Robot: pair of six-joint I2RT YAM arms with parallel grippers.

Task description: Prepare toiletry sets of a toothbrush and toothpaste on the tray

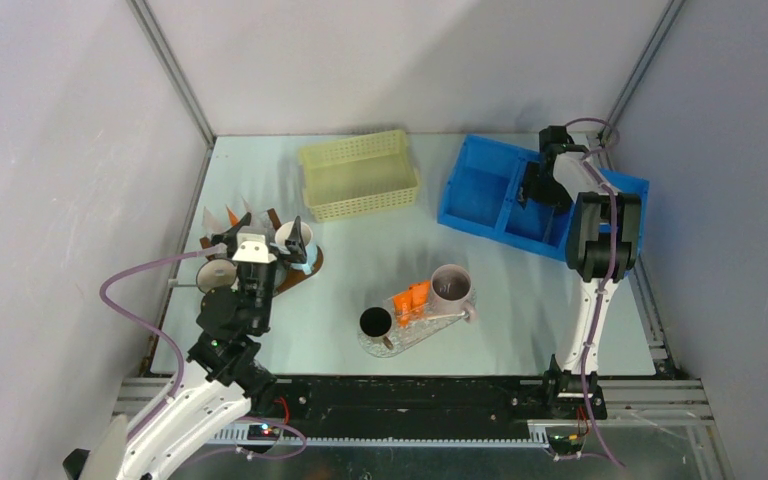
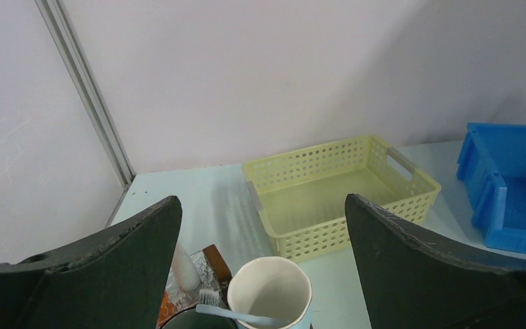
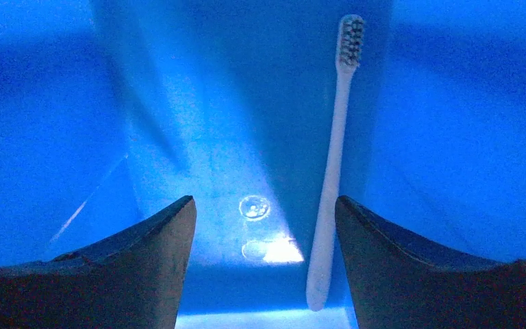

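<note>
Inside a compartment of the blue box, my right gripper is open. A white toothbrush lies along the compartment's side, its handle just inside the right finger and the bristle end farther off. Over the brown tray at left, my left gripper stands open and empty. Beneath it are a white cup and a pale blue toothbrush across the rims. On the clear tray at front centre are a pink mug, a dark-mouthed cup, orange packs and a light toothbrush.
An empty yellow basket stands at the back, between the brown tray and the blue box. Box walls and dividers surround the right fingers. Bare table lies between the clear tray and the right arm.
</note>
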